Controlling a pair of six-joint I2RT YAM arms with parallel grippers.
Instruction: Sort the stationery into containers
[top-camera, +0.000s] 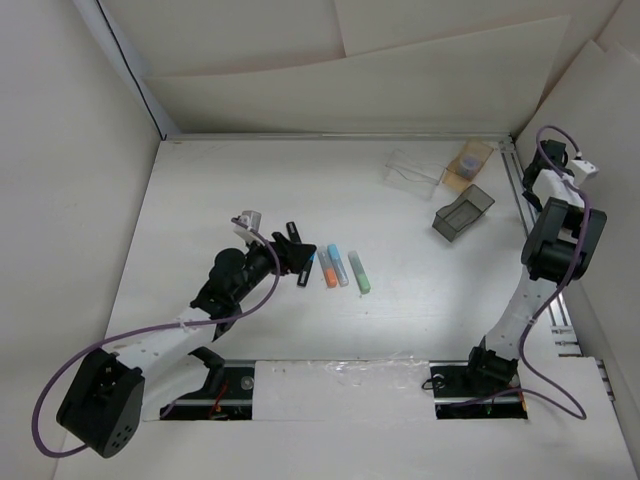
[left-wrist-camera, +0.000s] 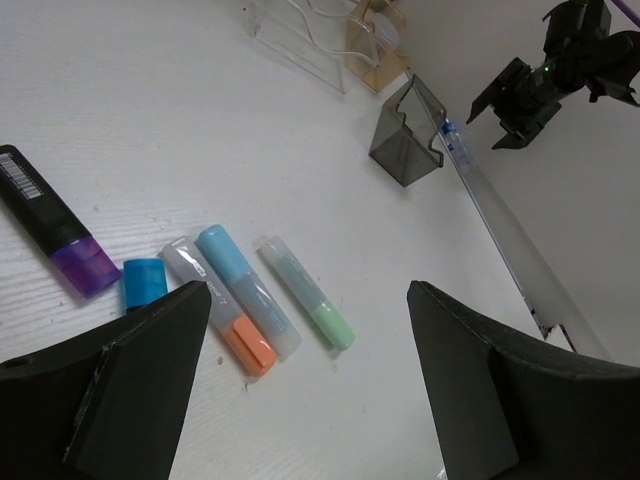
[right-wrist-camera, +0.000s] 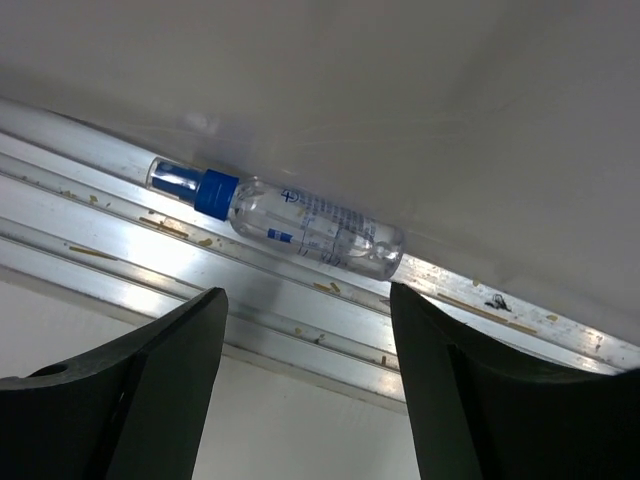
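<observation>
My left gripper (top-camera: 300, 257) hangs open over the markers: a black one (left-wrist-camera: 45, 210), a blue-capped one (left-wrist-camera: 145, 282), an orange-ended one (left-wrist-camera: 215, 300), a light blue one (left-wrist-camera: 250, 285) and a green one (left-wrist-camera: 305, 290). My right gripper stands open at the right edge, above a clear bottle (right-wrist-camera: 300, 225) with a blue cap lying in the metal rail, nothing between its fingers. A dark mesh holder (top-camera: 462, 212), a clear holder (top-camera: 410, 172) and a wooden holder (top-camera: 470, 163) stand at the back right of the table.
The metal rail (right-wrist-camera: 150, 260) runs along the table's edge beside a pale wall (right-wrist-camera: 450, 100). The left and middle front of the table (top-camera: 180, 190) are largely clear.
</observation>
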